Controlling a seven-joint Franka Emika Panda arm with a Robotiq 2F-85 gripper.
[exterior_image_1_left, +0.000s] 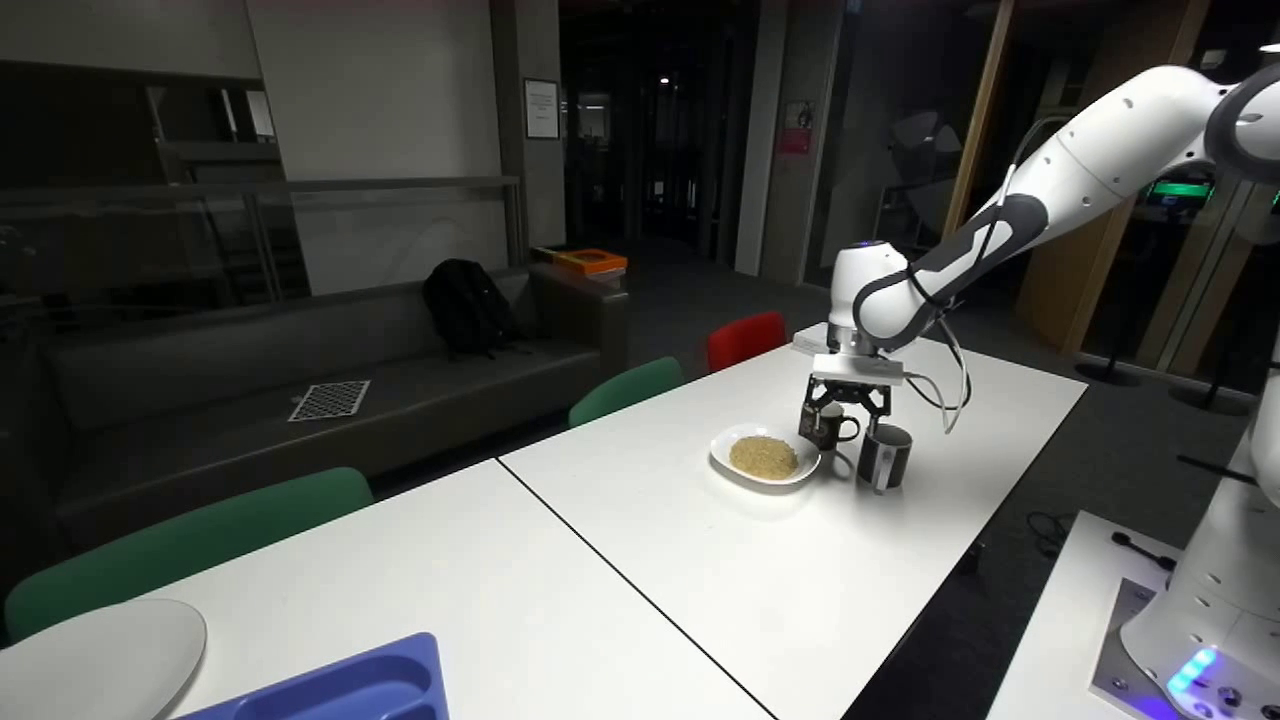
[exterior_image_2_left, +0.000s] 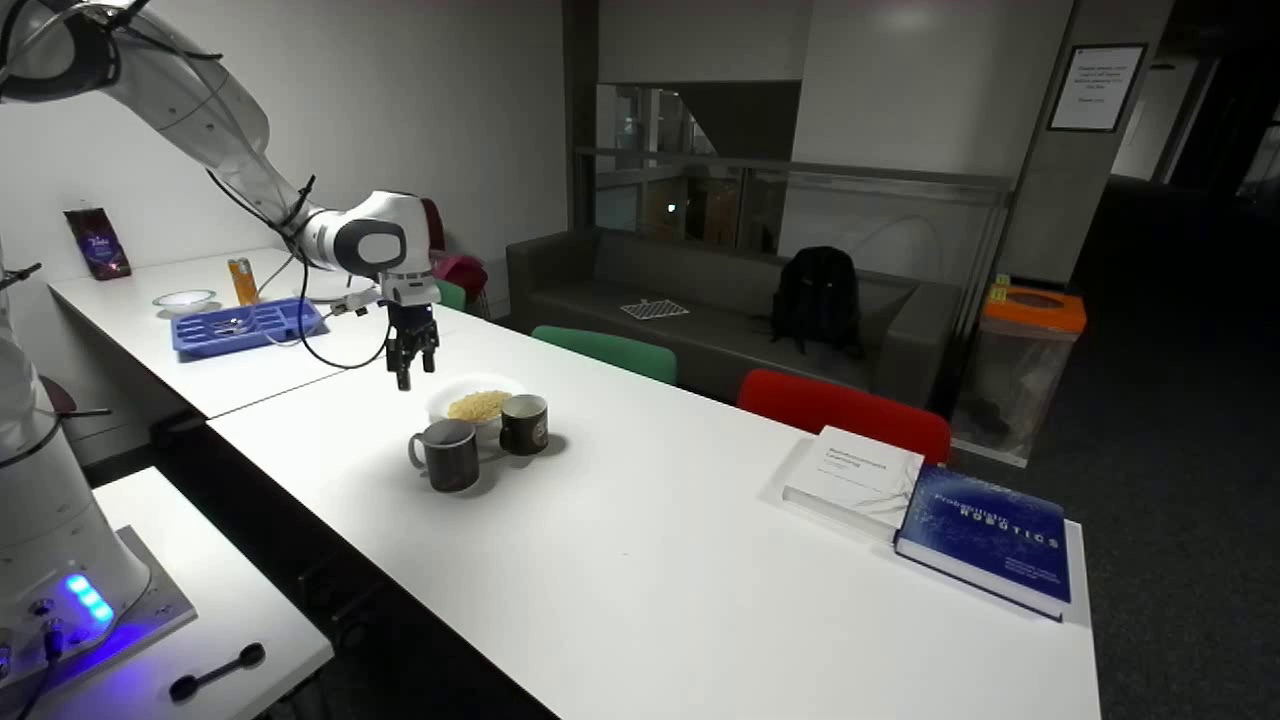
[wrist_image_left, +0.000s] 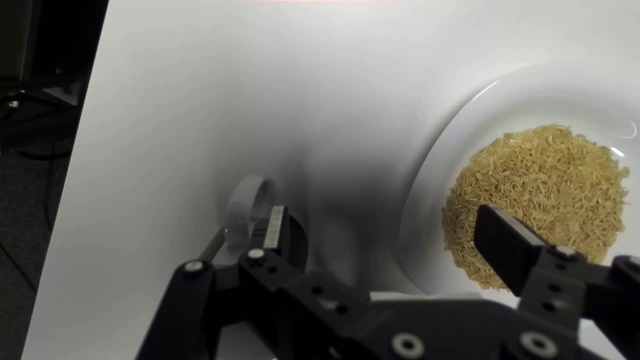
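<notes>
My gripper points downward, its two fingers spread with nothing between them; in exterior view 2 the gripper shows in the air left of the plate. A white plate holds a round heap of pale grains. Beside it stand a dark mug with a printed side and a grey mug, both upright. In the wrist view, the left finger covers much of the grey mug, whose handle shows. The right finger overlaps the grains; the printed mug cannot be made out there.
Two books, one white and one blue, lie at one end of the white table. A blue tray sits towards the other end. Chairs line the far side. Open table lies between mugs and books.
</notes>
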